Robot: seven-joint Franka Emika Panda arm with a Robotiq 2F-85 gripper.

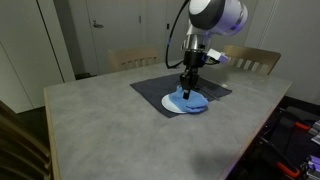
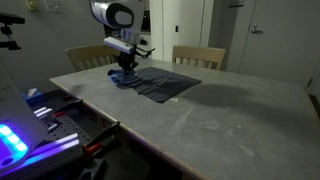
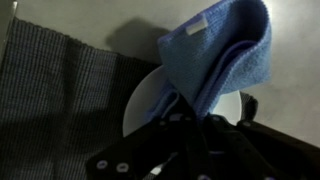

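Note:
A blue cloth [image 3: 220,50] bunches up between the fingers of my gripper, which is shut on it. In the wrist view, part of the cloth spreads out beyond the fingertips, with a small white tag on it. Under it lies a round white plate [image 3: 135,113], partly hidden by cloth and gripper. From the first exterior view, the cloth [image 1: 188,100] covers much of the plate [image 1: 170,105] and hangs over its right side. Low over the plate stands the gripper [image 1: 185,92]. In the second exterior view the cloth [image 2: 122,76] is partly hidden by the arm.
A dark placemat [image 1: 153,88] lies flat under part of the plate, and runs on behind it to the right. Chairs [image 2: 198,58] stand along the table's far side. Much of the table [image 1: 100,130] is bare.

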